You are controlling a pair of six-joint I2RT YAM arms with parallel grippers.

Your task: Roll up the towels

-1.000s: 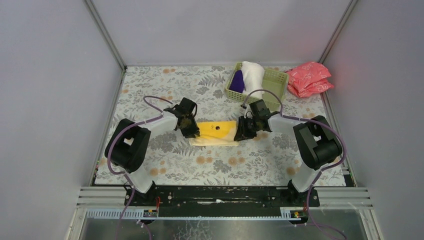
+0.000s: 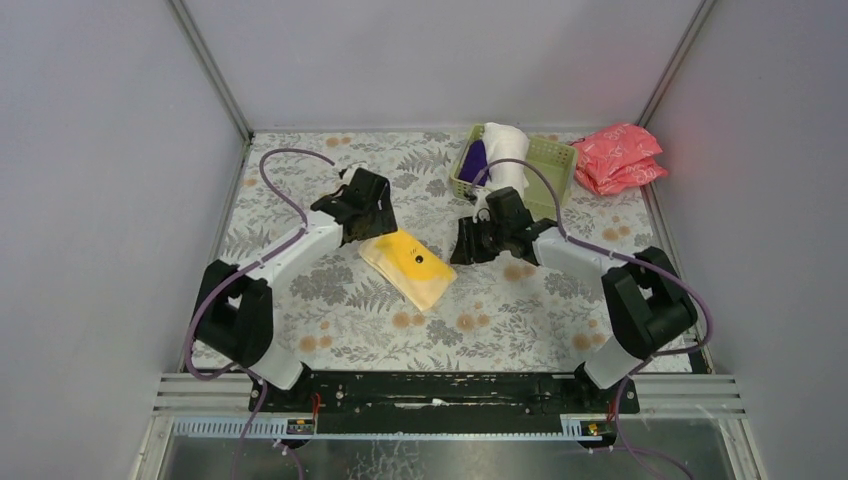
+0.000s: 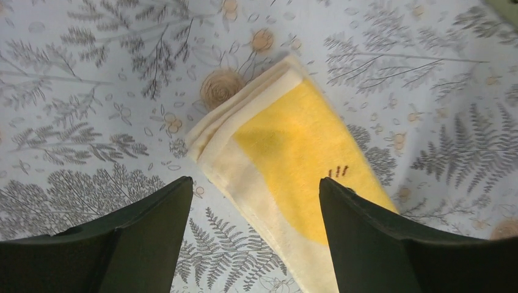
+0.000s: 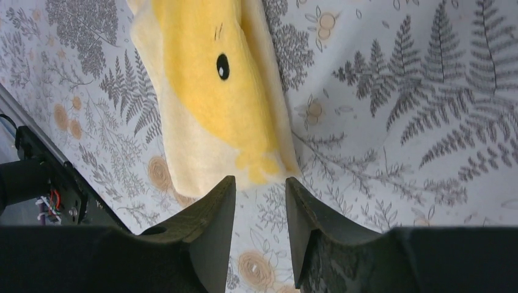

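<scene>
A folded yellow and cream towel (image 2: 410, 262) with a printed face lies slantwise on the flowered table, its layers stacked loosely at the edges. Over its upper left end, my left gripper hovers with its fingers wide apart and nothing between them. At the opposite end, the right wrist view shows the towel's black eye mark and its lower edge (image 4: 235, 183). My right gripper stands just off that edge, its fingertips parted and empty; in the top view it is right of the towel.
A green basket (image 2: 549, 195) at the back holds a white towel (image 2: 506, 142) and a purple one (image 2: 474, 163). Red folded cloth (image 2: 617, 158) lies at the back right corner. Free table surrounds the yellow towel in front and to the left.
The towel lay straight between both grippers a second ago; it has turned to a slant. Both grippers have since moved off it, the left one up and toward the back, the right one up and left.
</scene>
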